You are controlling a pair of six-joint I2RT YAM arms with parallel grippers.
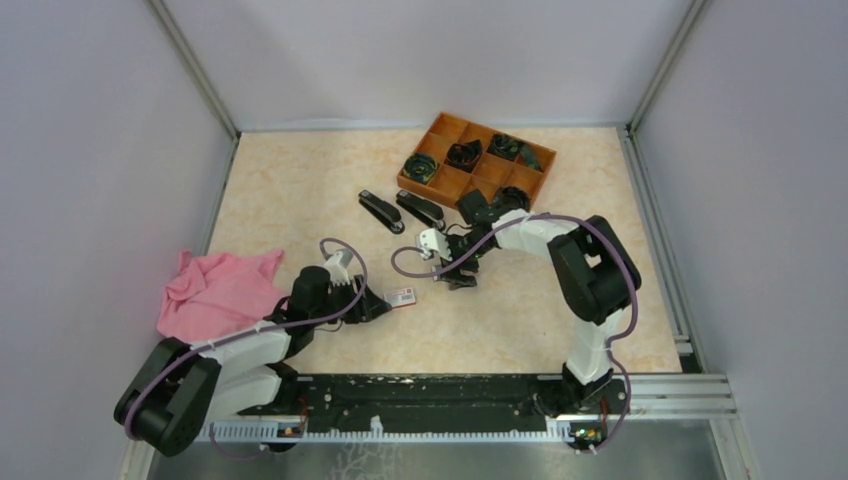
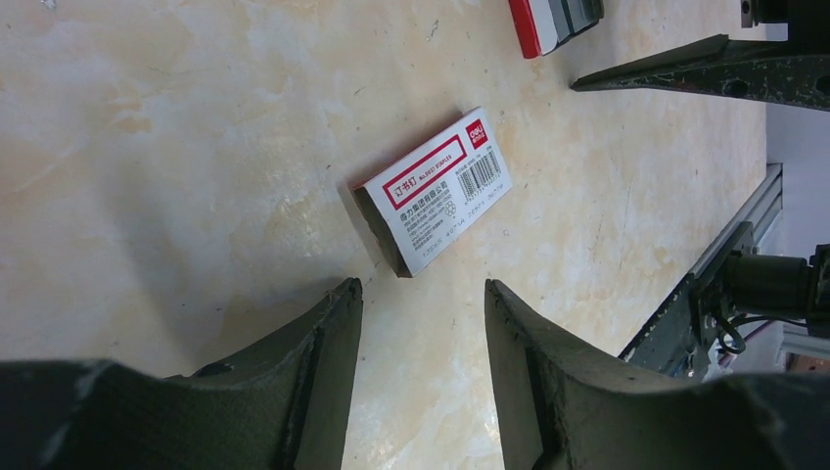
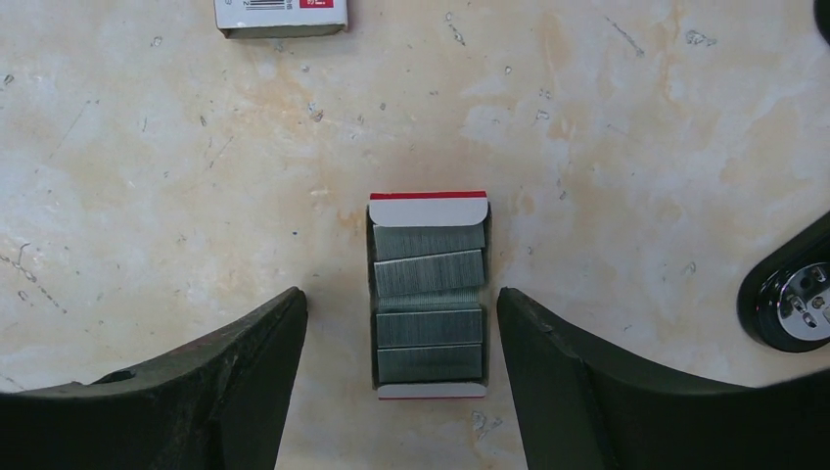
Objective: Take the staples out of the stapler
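Observation:
An open box of staple strips (image 3: 428,328) lies between the fingertips of my right gripper, which is part open and low over the table. The closed staple box (image 2: 434,192) lies just ahead of my left gripper, which is also part open with nothing between its fingers. Two black staplers (image 1: 381,212) lie behind the boxes in the top view; the base of one shows at the right edge of the right wrist view.
A wooden compartment tray (image 1: 452,185) with dark coiled items stands at the back right. A pink cloth (image 1: 215,290) lies at the left. The table's back left (image 1: 290,175) is clear.

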